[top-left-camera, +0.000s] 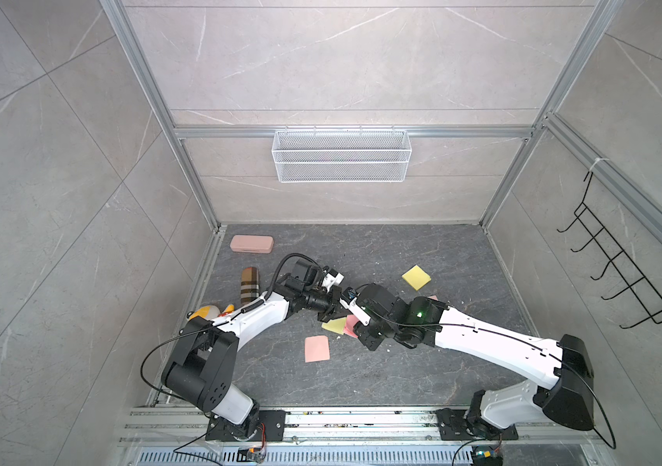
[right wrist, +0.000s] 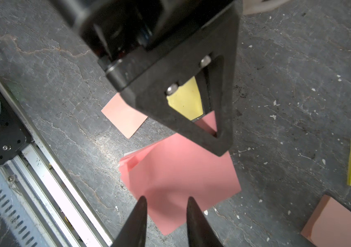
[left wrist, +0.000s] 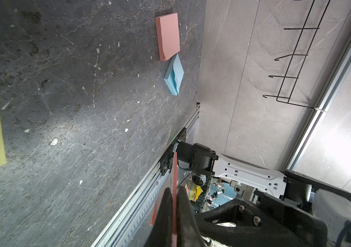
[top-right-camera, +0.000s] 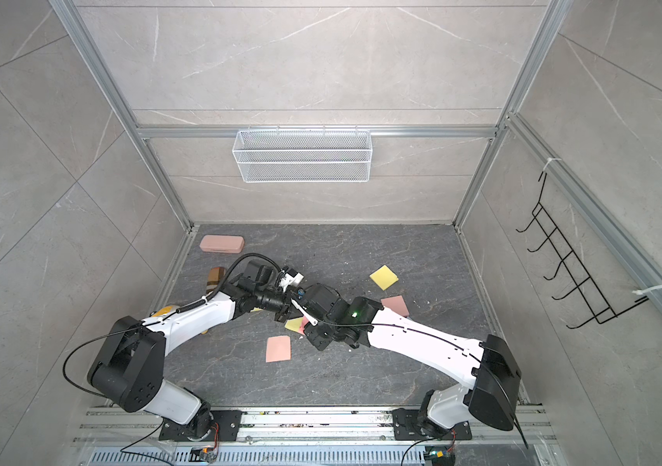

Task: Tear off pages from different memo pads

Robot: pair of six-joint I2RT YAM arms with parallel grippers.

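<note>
In the right wrist view a pink sheet (right wrist: 179, 177) hangs folded, a second layer showing at its left edge. My left gripper is shut on it; in the left wrist view it stands edge-on as a thin pink strip between the fingers. Below, my right gripper is open, its two fingertips overlapping the sheet's lower part in view; whether they touch it cannot be told. A pink pad (left wrist: 168, 36) and a blue pad (left wrist: 174, 76) lie to the right. A yellow pad (top-left-camera: 416, 277) lies farther back.
A loose pink sheet (top-left-camera: 317, 348) and a yellow sheet (top-left-camera: 334, 325) lie on the table around the grippers. A pink case (top-left-camera: 251, 244) and a brown striped object (top-left-camera: 249, 283) stand at left. The back middle is clear.
</note>
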